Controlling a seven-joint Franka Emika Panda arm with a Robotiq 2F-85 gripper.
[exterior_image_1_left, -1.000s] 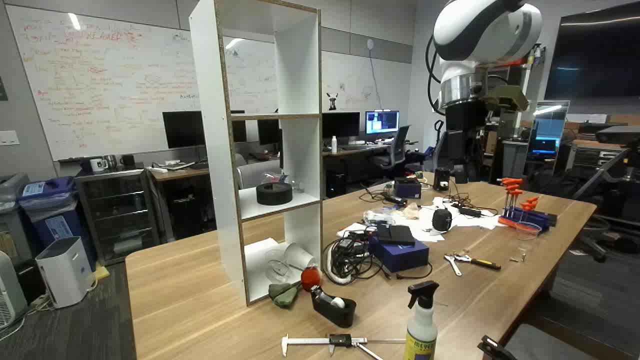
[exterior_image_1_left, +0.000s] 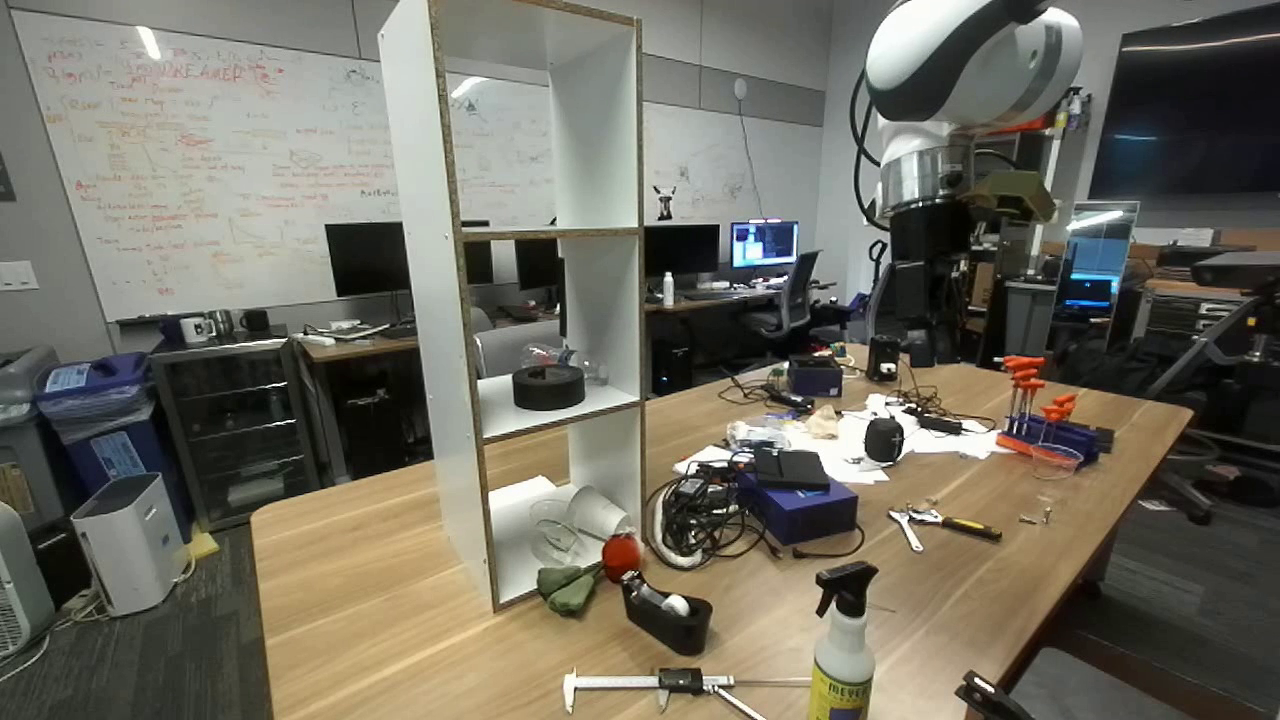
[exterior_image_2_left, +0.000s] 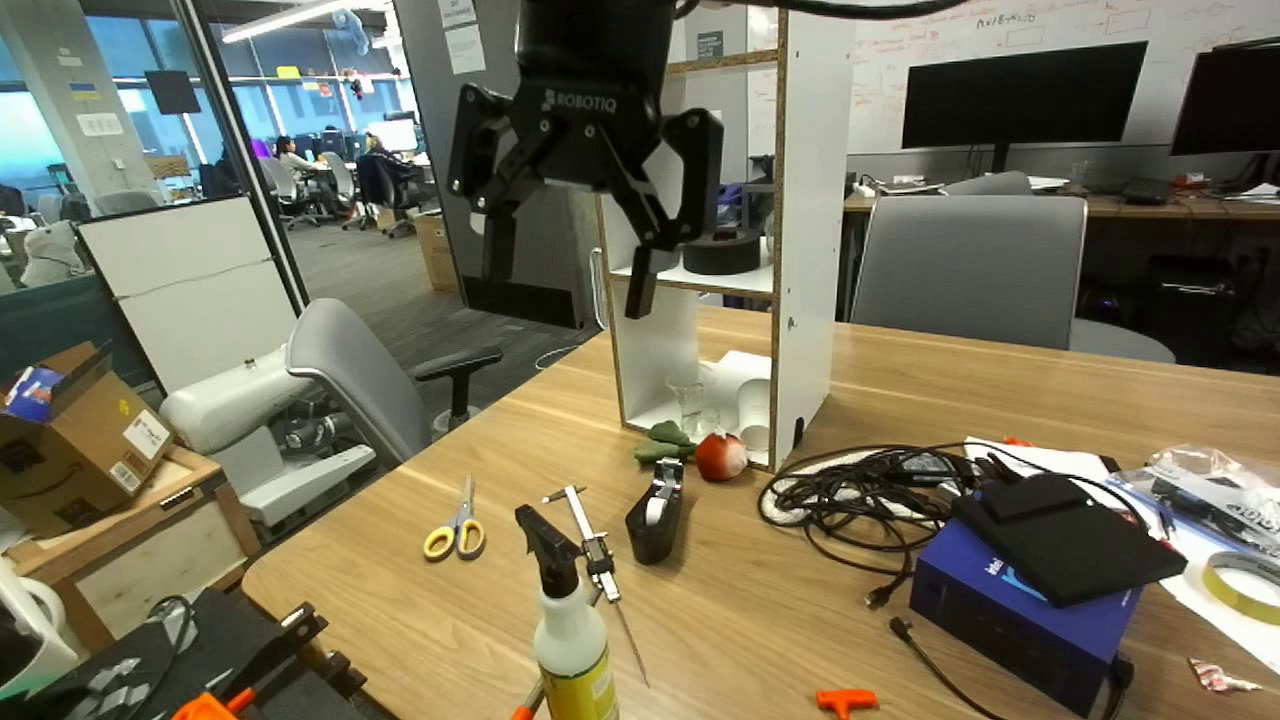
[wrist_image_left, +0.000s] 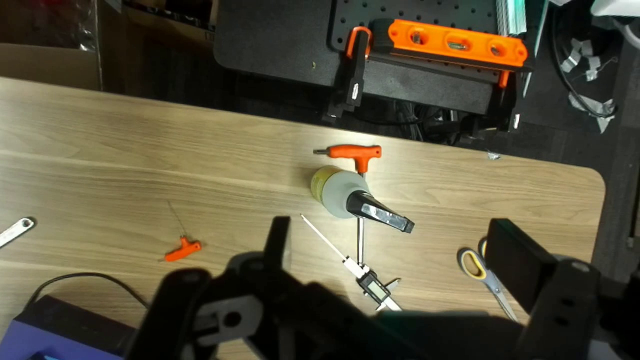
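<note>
High above the table hangs my gripper (exterior_image_2_left: 570, 282), its fingers spread wide with only air between them. Below it in the wrist view are a spray bottle (wrist_image_left: 339, 191), a digital caliper (wrist_image_left: 373, 284), grey and yellow scissors (wrist_image_left: 489, 279) and orange T-handle keys, one (wrist_image_left: 357, 153) by the bottle and a smaller one (wrist_image_left: 183, 248) to the left. A black tape dispenser (exterior_image_2_left: 655, 514) stands near the white shelf (exterior_image_2_left: 811, 240). At the shelf's foot lie a red ball-like object (exterior_image_2_left: 721, 457) and a green cloth-like item (exterior_image_2_left: 662, 443).
Black tape roll (exterior_image_1_left: 548, 386) rests on the shelf's middle level; clear and white cups (exterior_image_1_left: 599, 512) lie at its bottom. Tangled cables (exterior_image_2_left: 858, 492) and a blue box (exterior_image_2_left: 1020, 600) crowd one side. The table's near-left corner (exterior_image_1_left: 348, 600) is bare.
</note>
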